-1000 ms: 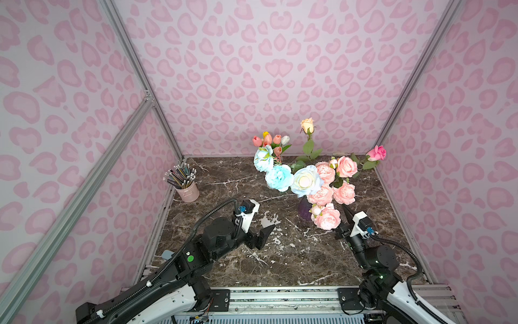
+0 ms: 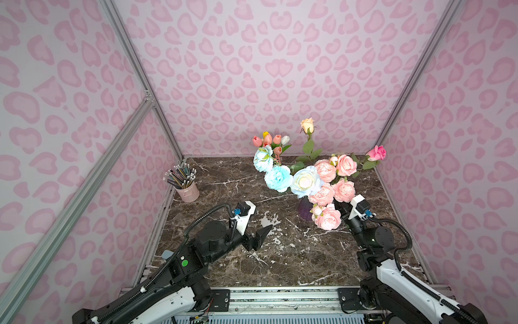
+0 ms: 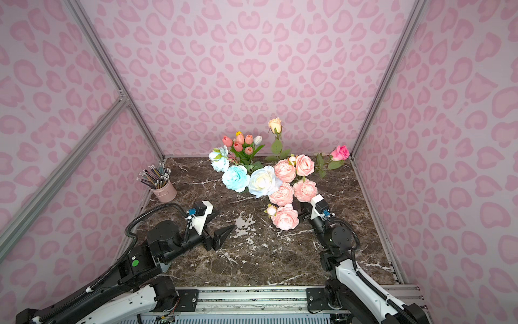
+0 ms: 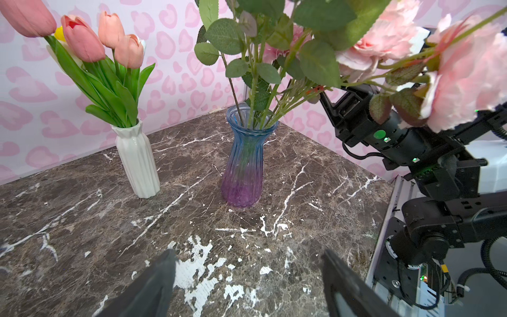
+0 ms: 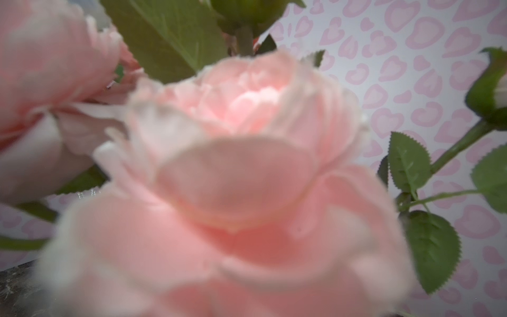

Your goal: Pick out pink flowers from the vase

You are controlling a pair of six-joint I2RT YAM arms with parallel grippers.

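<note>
Several pale pink peonies (image 2: 343,190) lean out of the blue-purple glass vase (image 4: 244,163) toward the right and front. A hot pink rose (image 2: 376,153) stands at the far right of the bunch. My right gripper (image 2: 342,207) is in among the pink blooms on the vase's right side, shut. From the left wrist view, its fingers (image 4: 331,108) reach toward the stems; whether a thin stem lies between them cannot be told. One pink bloom (image 5: 237,211) fills the right wrist view and hides that gripper's fingers. My left gripper is open and empty above the table, left of the vase.
Blue-white flowers (image 2: 306,181) and a cream rose (image 2: 307,125) share the bunch. Behind to the left, a white vase (image 4: 138,158) holds tulips. A pink cup of pens (image 2: 187,191) stands at the left. The front middle of the table is bare.
My right gripper has moved forward into the pink blooms, and its fingers, spread one second ago, have come together. The blooms have shifted slightly. The left arm has barely moved.
</note>
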